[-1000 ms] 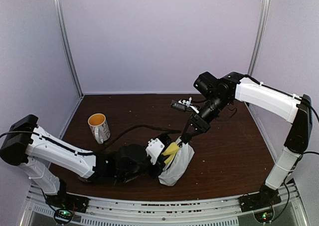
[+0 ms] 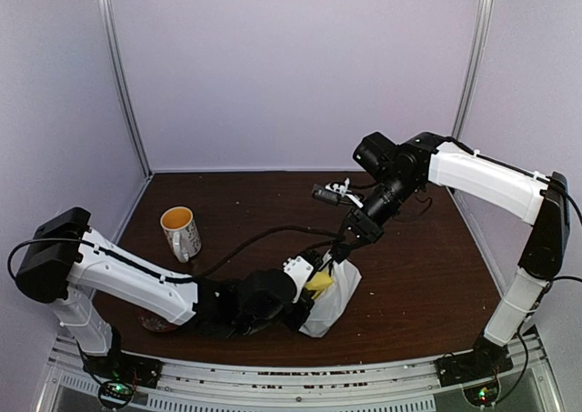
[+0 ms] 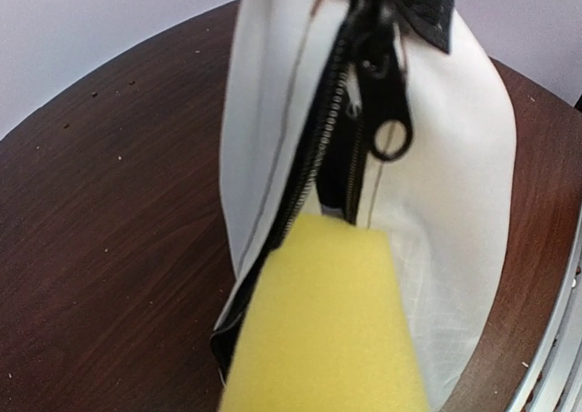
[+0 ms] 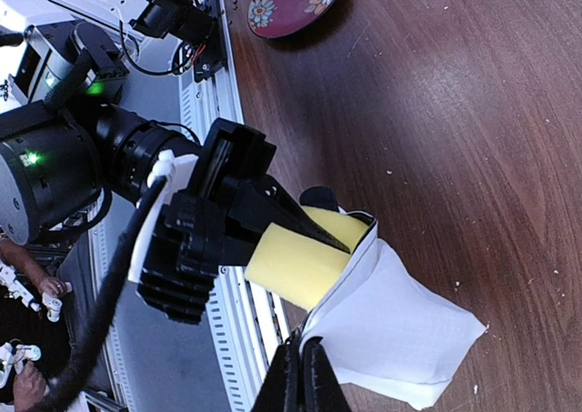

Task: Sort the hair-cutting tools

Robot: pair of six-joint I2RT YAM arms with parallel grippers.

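A white bag (image 2: 335,301) with a black zipper (image 3: 314,148) is held up over the table, its mouth open. My right gripper is shut on the edge of the bag's mouth. A yellow sponge (image 3: 327,326) has its far end inside the zipper opening, while the rest sticks out toward my left arm. My left gripper is shut on the sponge, which bulges on both sides of the dark fingers. In the left wrist view the sponge covers those fingers. No hair cutting tools show; whatever lies inside the bag is hidden.
A patterned mug (image 2: 181,234) with an orange inside stands at the left of the table. Near the front left lies a red flowered dish (image 4: 296,3), mostly behind my left arm from above. The table (image 2: 418,294) is bare at the right.
My left arm has moved to the right, bringing the sponge deeper into the bag. The bag has shifted slightly right. My right arm looks almost still.
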